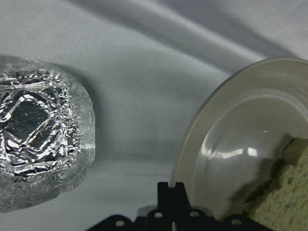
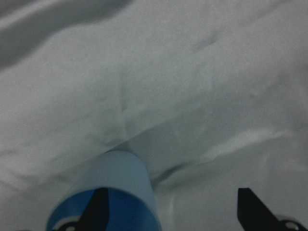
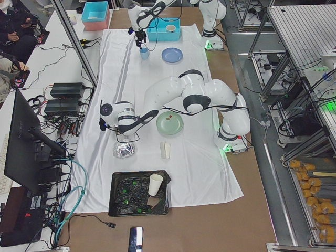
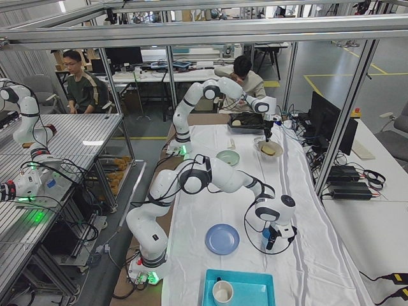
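My left gripper is shut at the rim of a beige bowl [image 1: 231, 125] holding a yellow sponge [image 1: 284, 197]; whether the rim is between its fingers is unclear. A foil-covered item [image 1: 38, 125] lies beside the bowl. My right gripper is open low over the cloth, one finger over the mouth of a blue cup [image 2: 125, 173].
A green plate [image 3: 169, 122], a blue plate [image 4: 222, 239] and a pale strip [image 3: 165, 150] lie on the white cloth. A black tray [image 3: 123, 207] with a cup stands at one end, a cyan tray [image 4: 255, 287] at the other.
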